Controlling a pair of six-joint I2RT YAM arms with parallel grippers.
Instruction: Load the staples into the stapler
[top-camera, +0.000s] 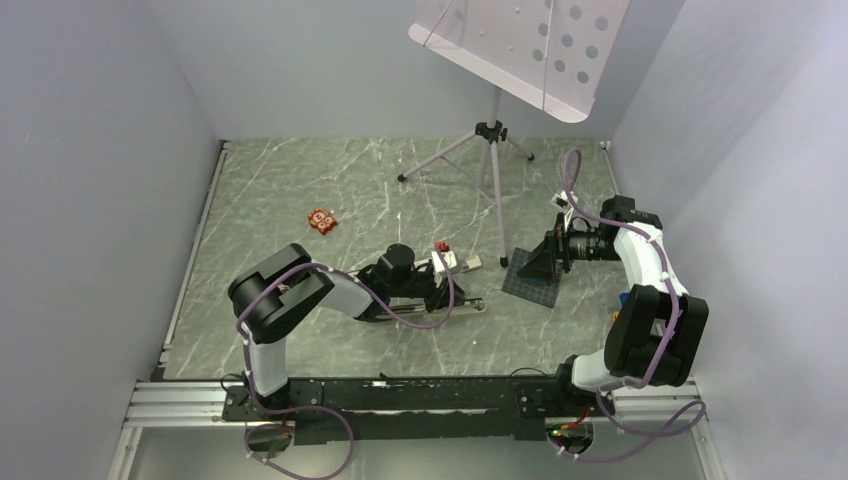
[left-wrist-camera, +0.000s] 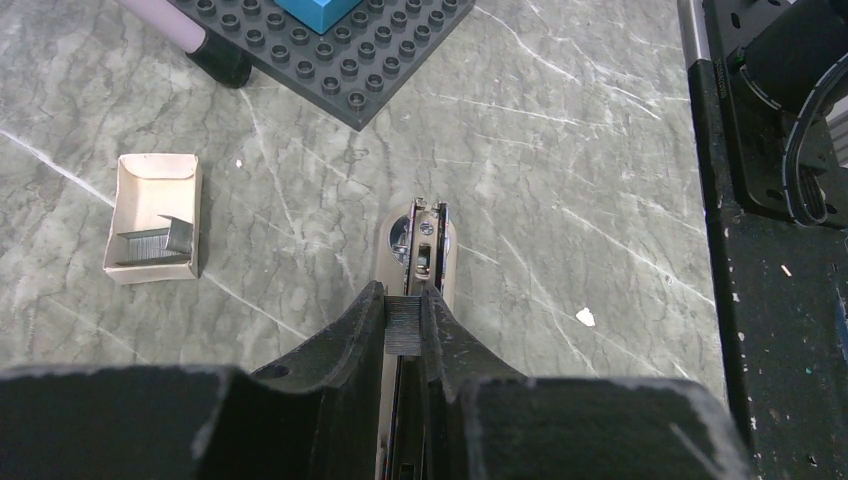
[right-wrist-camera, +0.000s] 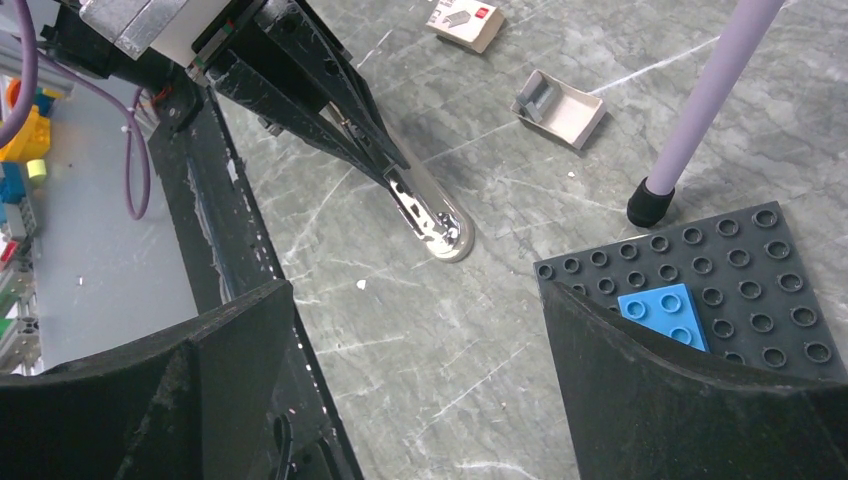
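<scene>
In the left wrist view, a short strip of staples (left-wrist-camera: 403, 326) is pinched between the fingertips of my left gripper, which is shut on it. Directly beneath lies the stapler (left-wrist-camera: 424, 262), its metal channel exposed and its front end pointing away from the gripper. Whether the strip touches the channel I cannot tell. An open staple box tray (left-wrist-camera: 158, 215) beside the stapler holds more staples (left-wrist-camera: 155, 245). My right gripper stands open and empty near the dark studded plate, well apart from the stapler.
A dark studded plate (right-wrist-camera: 745, 262) with a blue brick (right-wrist-camera: 665, 315) lies to the right, near a stand leg (right-wrist-camera: 715, 95). The box's printed cover (right-wrist-camera: 466, 20) rests to the left of the tray. A red owl-like piece (top-camera: 322, 221) sits far left. Bare floor surrounds the stapler's front end.
</scene>
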